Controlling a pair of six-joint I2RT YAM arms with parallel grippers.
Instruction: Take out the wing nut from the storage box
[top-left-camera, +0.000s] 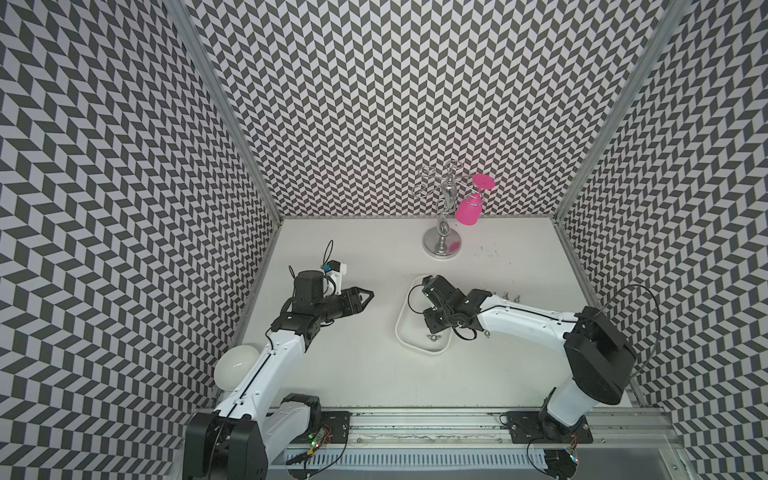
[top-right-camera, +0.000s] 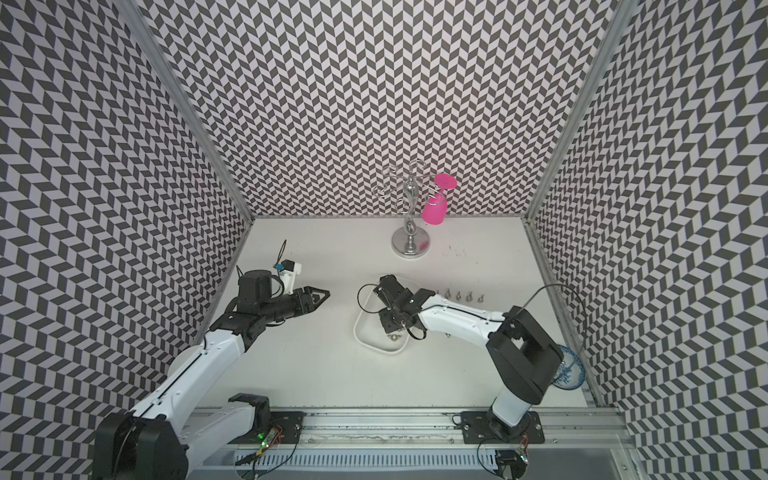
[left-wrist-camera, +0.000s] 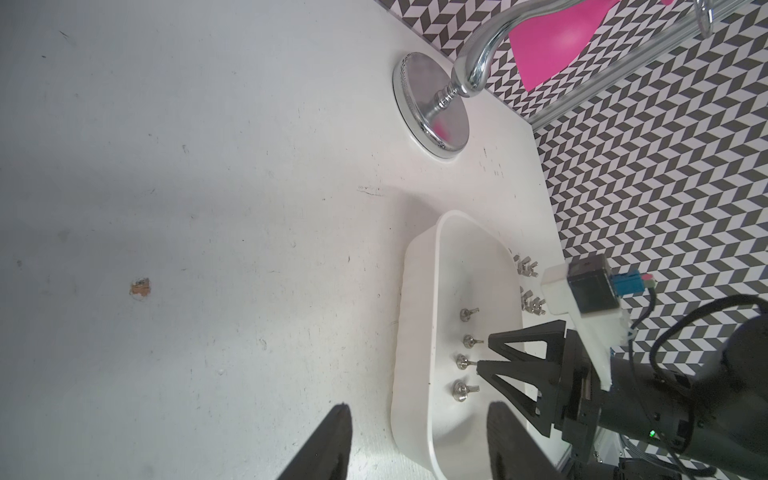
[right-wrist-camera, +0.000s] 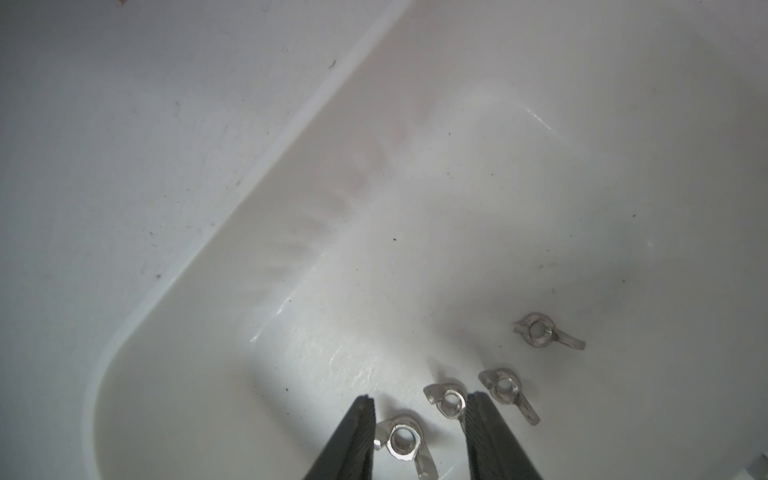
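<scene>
The white storage box (right-wrist-camera: 360, 240) sits mid-table, holding several silver wing nuts (right-wrist-camera: 537, 330) on its floor, spread in a row. My right gripper is part open low inside the box, its fingertips over the lower nuts, with a larger nut (right-wrist-camera: 404, 440) just between and below them in the right wrist view; whether it touches cannot be told. My left gripper hangs open left of the box with nothing between its fingers.
A chrome stand (top-left-camera: 442, 242) with a pink glass (top-left-camera: 468, 209) stands behind the box. More wing nuts (top-right-camera: 469, 297) stand outside to the right. A plate (top-right-camera: 569, 368) lies at the right edge. The table left of the box is clear except for a white bowl at the left edge.
</scene>
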